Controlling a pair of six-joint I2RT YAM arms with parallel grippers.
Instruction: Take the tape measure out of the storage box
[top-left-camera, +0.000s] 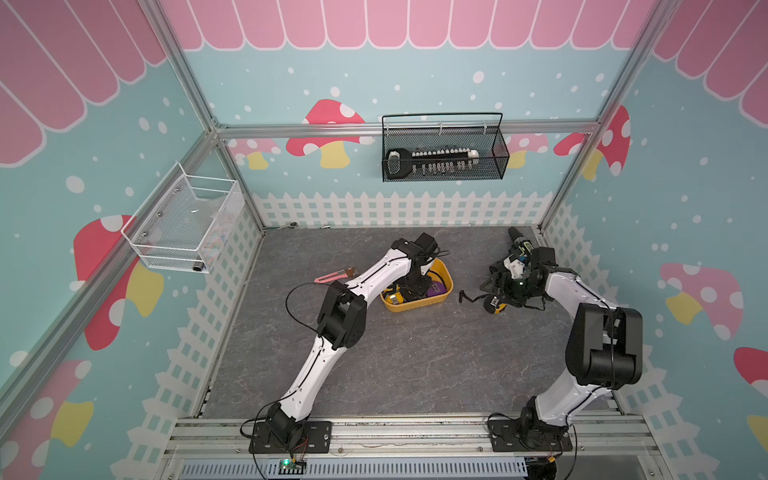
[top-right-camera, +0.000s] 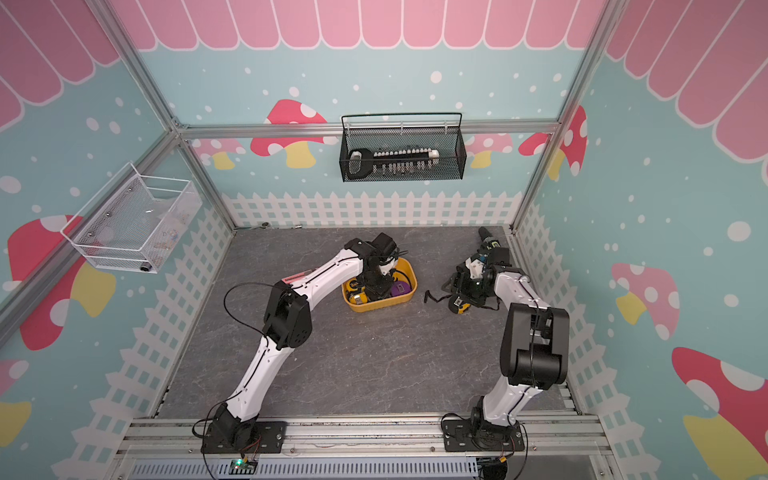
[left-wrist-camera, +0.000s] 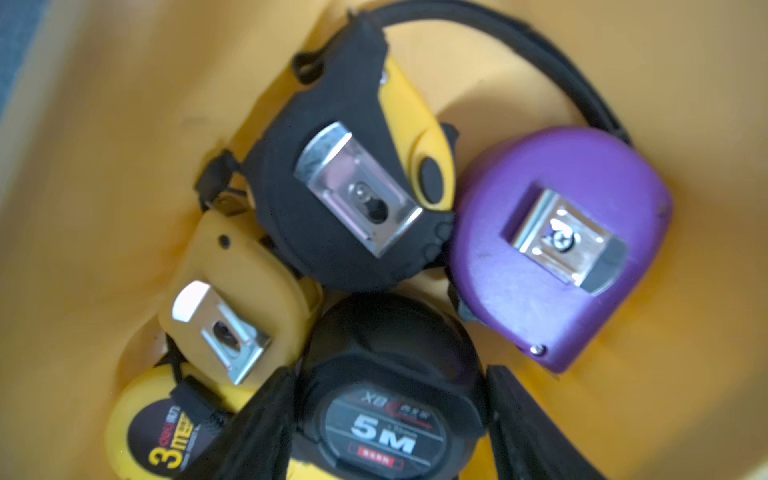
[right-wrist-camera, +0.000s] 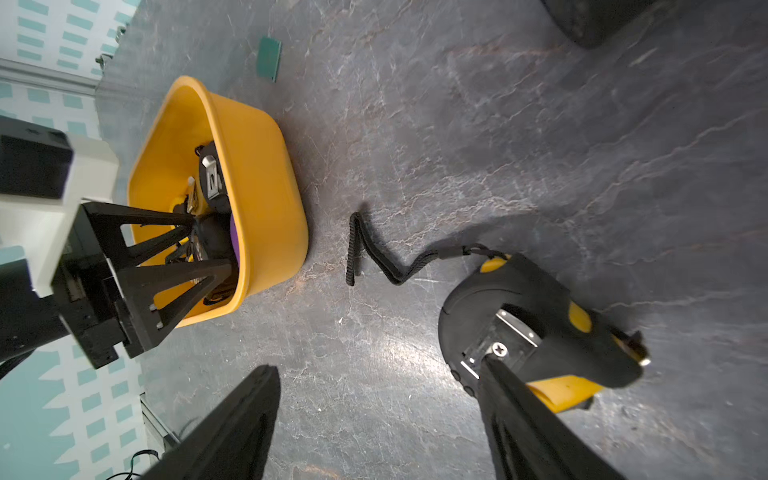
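Note:
In the left wrist view a black 5 m tape measure (left-wrist-camera: 384, 428) lies in the yellow storage box (left-wrist-camera: 704, 336) between the fingers of my left gripper. Its sides look close against both fingers; whether they grip it I cannot tell. Around it are a purple tape measure (left-wrist-camera: 560, 240), a black-and-yellow one (left-wrist-camera: 344, 200), a tan one (left-wrist-camera: 240, 300) and a yellow 3 m one (left-wrist-camera: 152, 424). Outside the box, a black-and-yellow tape measure (right-wrist-camera: 528, 328) with a strap rests on the table. My right gripper is open near it, nothing between its fingers.
A pink-handled tool (top-left-camera: 334, 276) lies left of the box, partly behind the left arm. A dark object (top-left-camera: 520, 240) stands at the back right. A black wire basket (top-left-camera: 445, 152) hangs on the back wall. The table's front middle is clear.

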